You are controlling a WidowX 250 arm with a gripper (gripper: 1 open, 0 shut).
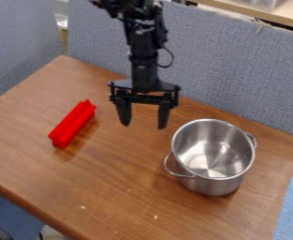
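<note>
A black robot arm reaches down from the top, its gripper (145,113) held over the middle of the wooden table, open with its two fingers spread wide and nothing between them. A red bar-shaped object (71,125) lies at the left. A steel pot (213,172) with wire side handles stands at the right, apart from the gripper.
The table (111,187) is clear in its middle and front. A light blue strip (287,211) lies near the right edge. Grey padded panels (242,70) rise behind the table, with a shelf at the top right.
</note>
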